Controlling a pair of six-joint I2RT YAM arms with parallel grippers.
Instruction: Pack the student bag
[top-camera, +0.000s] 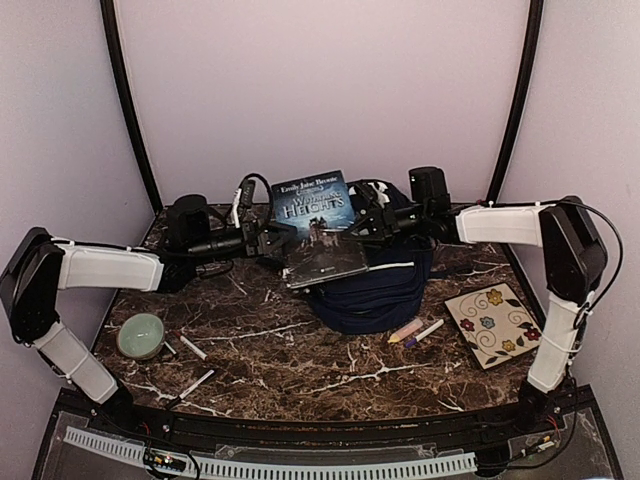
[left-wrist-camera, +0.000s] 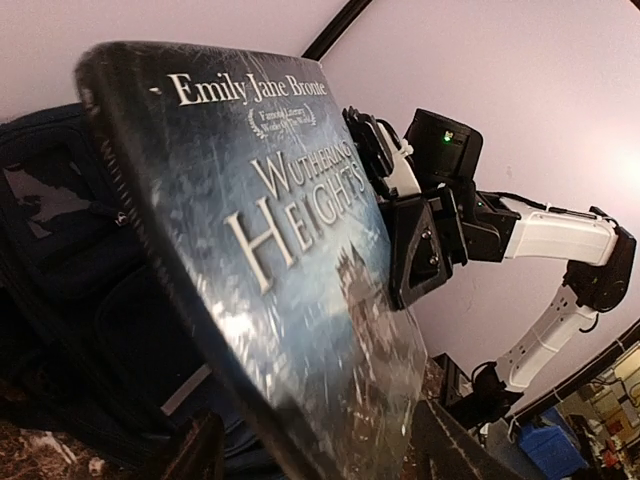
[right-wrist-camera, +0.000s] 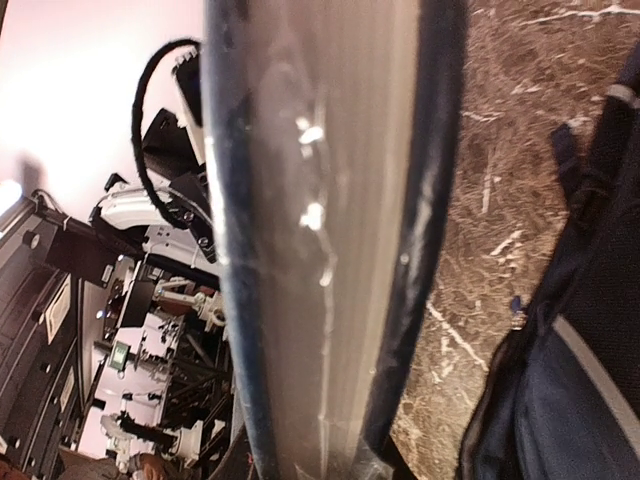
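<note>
A dark blue book, "Wuthering Heights" (top-camera: 312, 222), is held up over the table, cover facing the top camera. My right gripper (top-camera: 362, 232) is shut on its right edge. In the right wrist view the page block (right-wrist-camera: 325, 200) runs up from between the fingers, partly filling that view. My left gripper stands open at the book's other side, its fingers (left-wrist-camera: 200, 452) spread apart. Whether they touch the book, I cannot tell. Behind and below the book lies the navy student bag (top-camera: 375, 300), its upper part partly hidden by book and right arm.
A floral board (top-camera: 495, 325) lies at the right, and several pens or markers (top-camera: 425, 333) sit just below the bag. At the left are a green bowl (top-camera: 141, 336), a white marker (top-camera: 193, 347) and another pen (top-camera: 190, 387). The front middle of the table is bare.
</note>
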